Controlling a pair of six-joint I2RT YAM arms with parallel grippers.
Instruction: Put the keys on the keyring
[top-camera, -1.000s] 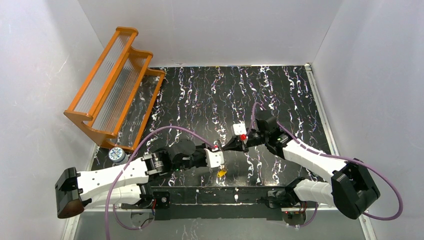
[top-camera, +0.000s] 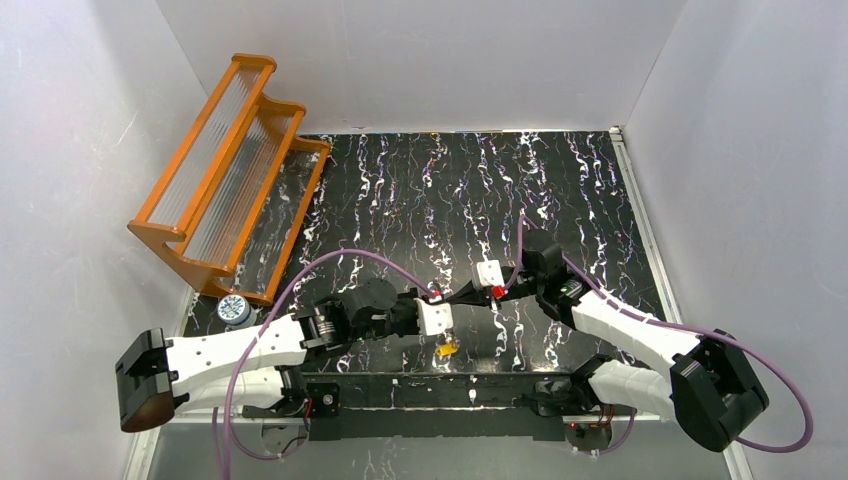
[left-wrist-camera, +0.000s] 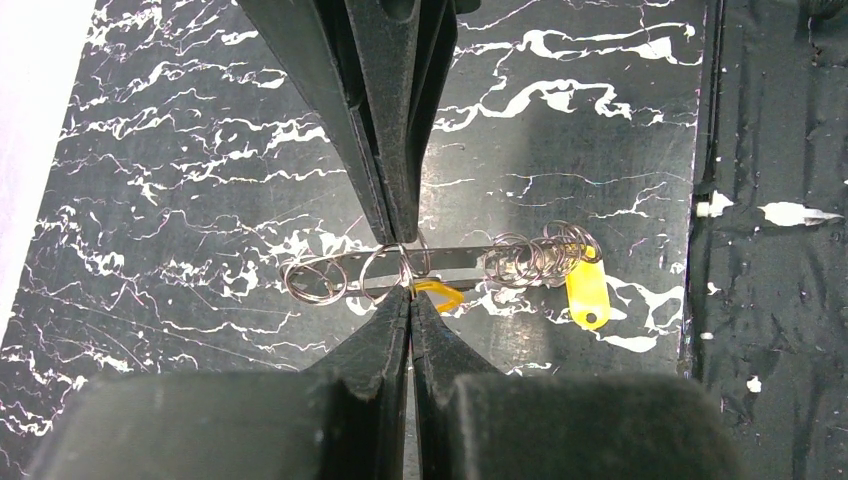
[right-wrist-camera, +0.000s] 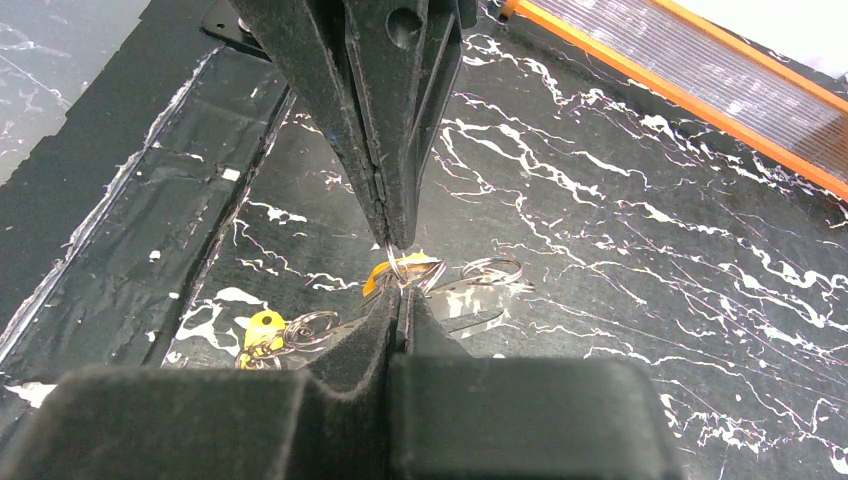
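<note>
My left gripper and right gripper meet tip to tip over the table, both shut. A thin metal ring (left-wrist-camera: 403, 262) spans the small gap, its wire running into both sets of fingertips. Next to the left fingertips shows a yellow loop-shaped piece (left-wrist-camera: 440, 293), probably a key head; whether it is threaded on the ring I cannot tell. Just below, several more wire rings (left-wrist-camera: 520, 258) lie in a row along a flat metal strip (left-wrist-camera: 455, 257). At the end of that row is a yellow key or tag (left-wrist-camera: 588, 296), also seen in the top view.
On the left stands an orange wooden rack (top-camera: 215, 180) with clear ribbed panels. A small round blue-and-white object (top-camera: 234, 310) sits by its lower end. Behind the grippers the dark marbled table (top-camera: 430, 200) is clear.
Over the last second the right arm has shifted slightly right and toward the front edge, its wrist turning. The left arm has edged right. The yellow piece beneath shows a little differently.
</note>
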